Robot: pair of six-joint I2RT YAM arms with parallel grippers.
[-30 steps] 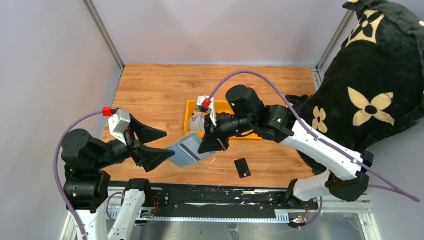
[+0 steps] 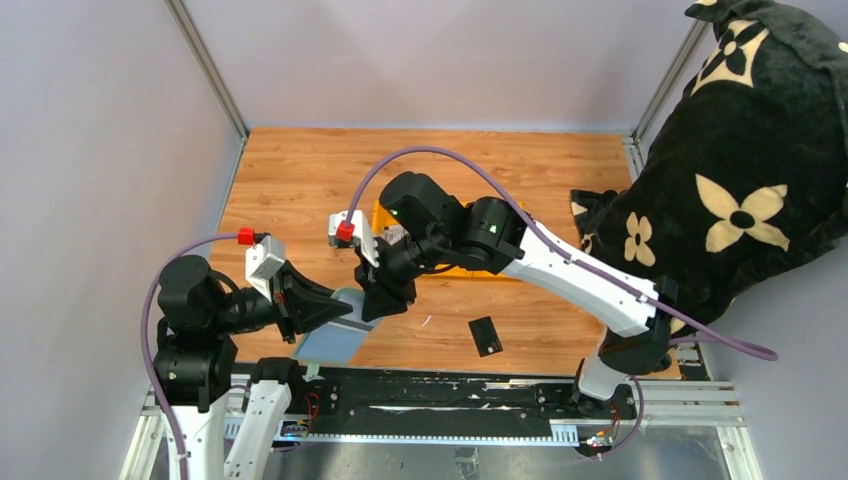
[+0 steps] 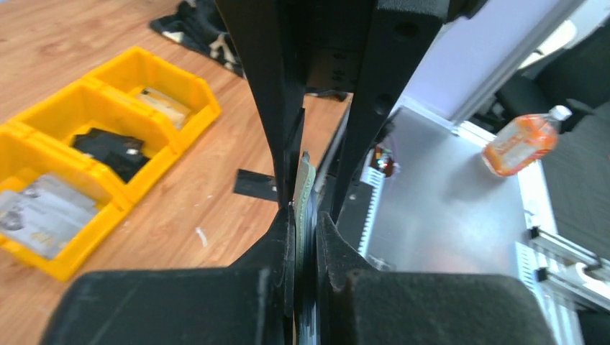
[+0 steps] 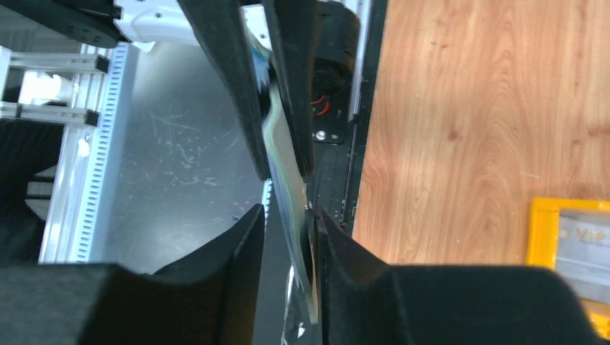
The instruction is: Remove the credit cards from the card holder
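The pale blue card holder [image 2: 332,342], a thin sleeve with a grey stripe, hangs between my two grippers in the top view. My left gripper is shut on it, and its edge runs between those fingers. In the right wrist view, the right gripper is parted around the other end of the card holder [image 4: 286,172], with a visible gap beside it. A black card [image 2: 485,336] lies flat on the table, apart from both grippers. Any cards inside the holder are hidden.
A yellow bin [image 3: 180,122] with three compartments stands on the table, partly covered by the right arm from above; clear and black items lie in it. A small white scrap [image 3: 201,236] lies nearby. A dark patterned cushion [image 2: 740,180] fills the right side.
Both grippers have drawn together: the right one has moved left with the holder, and the left one has gone from open to shut on it. The right fingers have since parted.
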